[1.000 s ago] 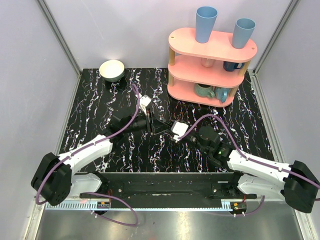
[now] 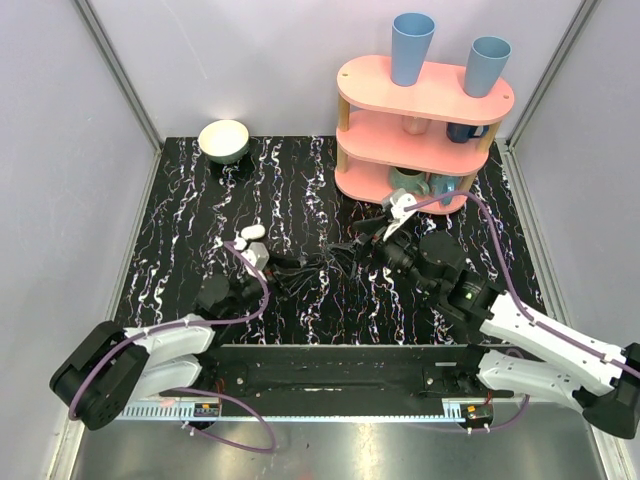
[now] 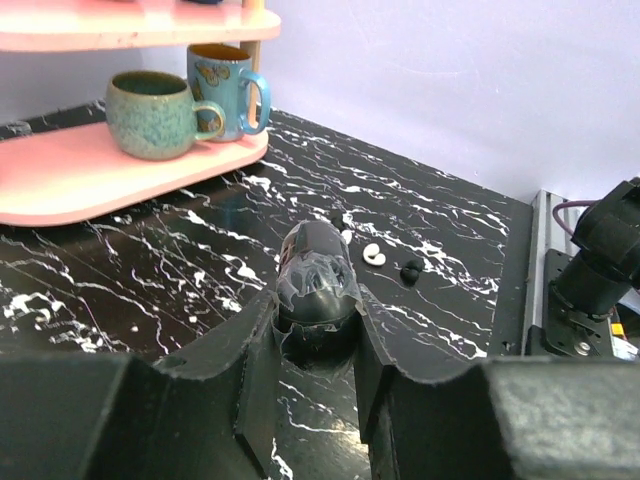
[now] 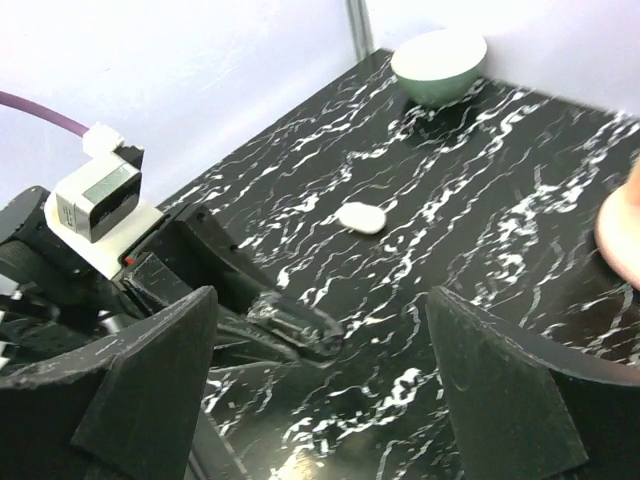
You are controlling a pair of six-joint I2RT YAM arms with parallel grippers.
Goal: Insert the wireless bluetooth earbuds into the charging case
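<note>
My left gripper (image 2: 305, 265) is shut on a dark glossy charging case (image 3: 318, 300) wrapped in clear film, held up over the marble table. My right gripper (image 2: 345, 250) stands open just right of it and higher; in the right wrist view the case (image 4: 305, 330) lies beyond and between its open fingers. At the right of the left wrist view, small dark pieces (image 3: 411, 271) lie on the table near a white C-shaped piece (image 3: 374, 255); which are earbuds I cannot tell.
A pink shelf (image 2: 425, 85) with mugs and cups stands at the back right. A green bowl (image 2: 224, 145) is at the back left, with a small white object (image 2: 253, 232) in front of it. The middle table is largely clear.
My left gripper has moved down and left with the case. My right gripper has risen and turned, parting from the left one.
</note>
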